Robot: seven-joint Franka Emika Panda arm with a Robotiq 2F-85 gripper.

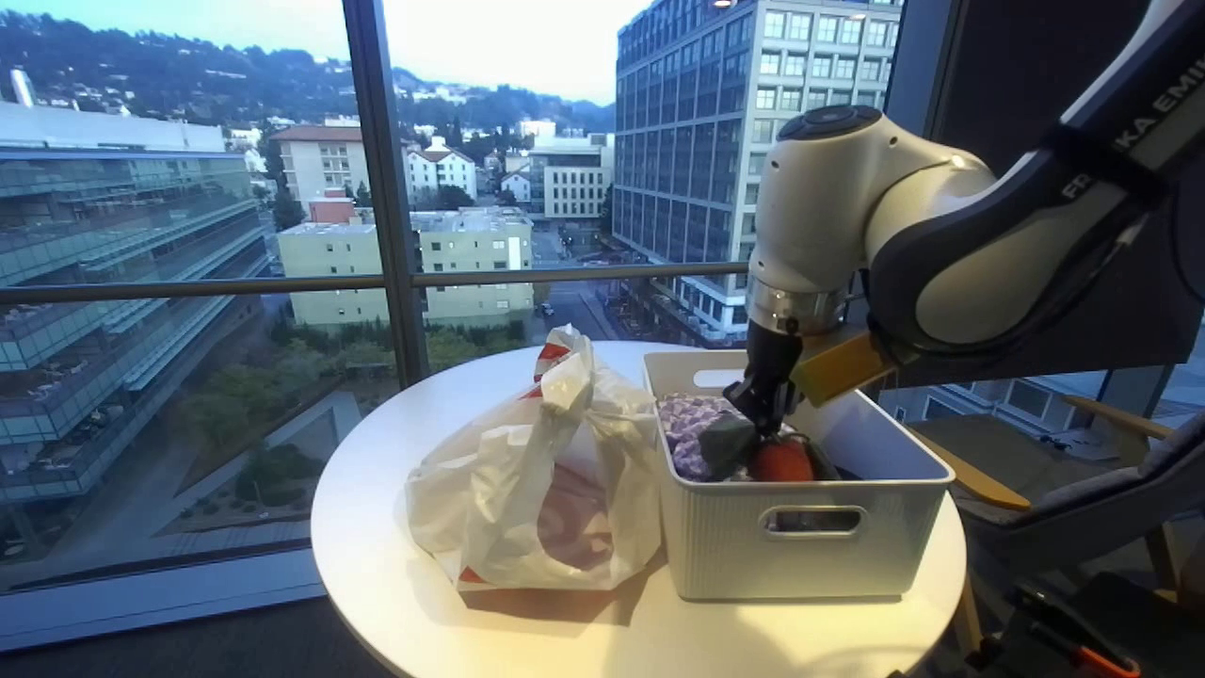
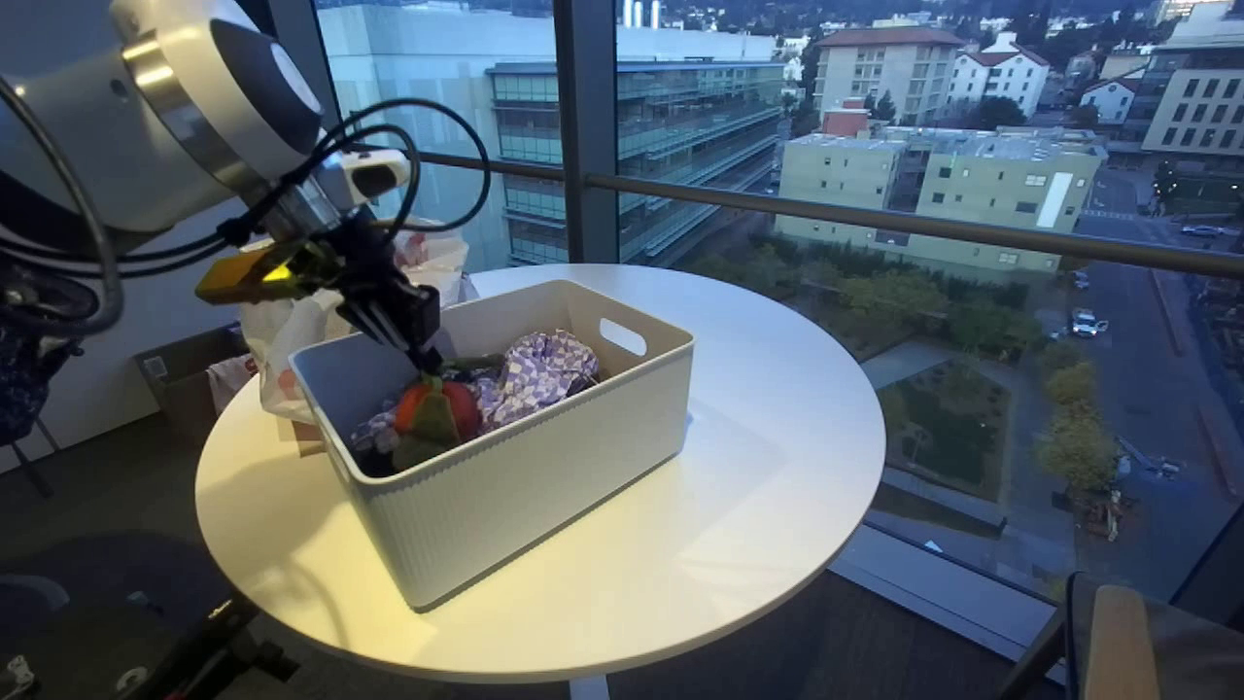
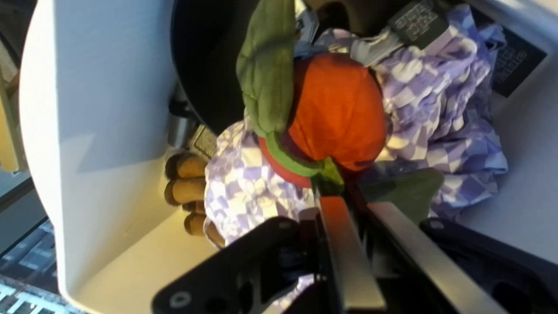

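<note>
A red-orange stuffed toy (image 3: pixel 340 112) with green fabric leaves hangs by its green stem from my gripper. The fingers are shut on that stem, with the toy's round body below the fingertips. In exterior view 1 the red toy (image 1: pixel 781 460) shows just above the near rim of the grey-white bin (image 1: pixel 802 542). From the other side, the toy (image 2: pixel 440 410) is still within the bin's walls, under my gripper (image 2: pixel 431 364). Purple-and-white checkered cloth (image 3: pixel 429 99) lies crumpled in the bin beneath it.
A dark round item (image 3: pixel 201 63) and several brown-tipped pieces (image 3: pixel 185 183) also lie in the bin. Close beside the bin stands a white plastic bag (image 1: pixel 542 486). The round white table (image 2: pixel 770 467) has clear room around the bin's other sides.
</note>
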